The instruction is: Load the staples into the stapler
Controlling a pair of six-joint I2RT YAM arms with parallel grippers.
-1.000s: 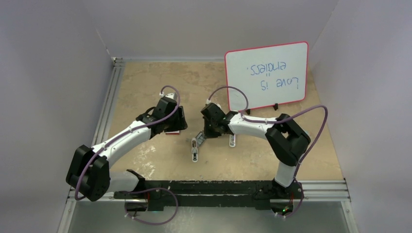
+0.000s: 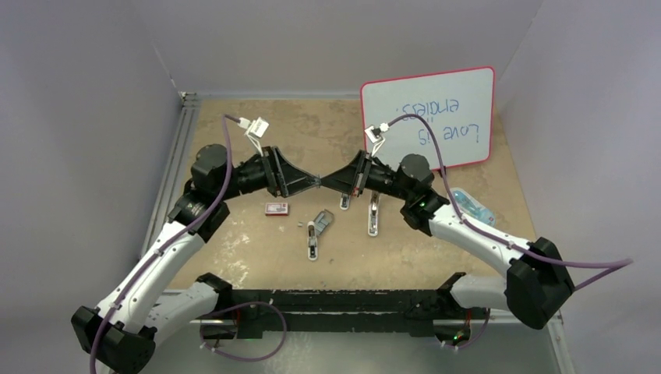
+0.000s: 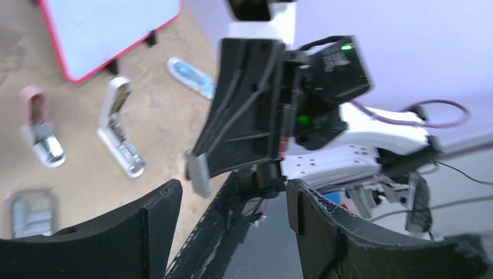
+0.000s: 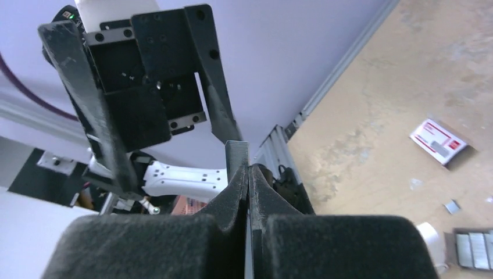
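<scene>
A small grey staple strip (image 3: 199,173) is pinched at the tips of my right gripper (image 2: 321,183), which is shut on it. In the right wrist view, the strip (image 4: 237,157) sticks out past the fingertips. My left gripper (image 2: 314,181) meets it in the air; its fingers stand open in the left wrist view, with the strip short of the gap. Below are a white stapler (image 3: 119,128) standing opened, a pinkish stapler (image 3: 36,122) and another stapler (image 2: 312,248) beside a grey staple tray (image 2: 324,220). A red-and-white staple box (image 2: 277,209) lies left.
A whiteboard (image 2: 429,117) with writing stands at the back right. A blue-and-white object (image 2: 472,207) lies below it, near the right arm. One small grey piece (image 4: 452,206) rests on the table. The front right of the table is clear.
Both arms have risen and come together over the middle of the table. The right gripper has lifted away from the staple tray with the strip, while the left has swung right from above the box.
</scene>
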